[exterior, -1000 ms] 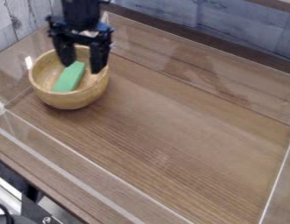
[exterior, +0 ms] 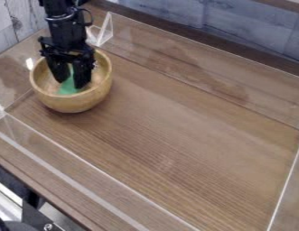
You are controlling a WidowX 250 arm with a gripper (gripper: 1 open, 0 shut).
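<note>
A wooden bowl (exterior: 72, 101) sits at the upper left of the table, with a green object (exterior: 67, 87) inside it. The black gripper (exterior: 67, 72) reaches down from the top into the bowl, over the green object and partly hiding it. Whether its fingers are open or shut on the object is unclear.
The wooden tabletop (exterior: 188, 144) is bare across the middle and right. Pale walls or edges border it at the left and at the upper right.
The gripper has moved left and down into the bowl, now covering more of the green object. The bowl stays at the upper left.
</note>
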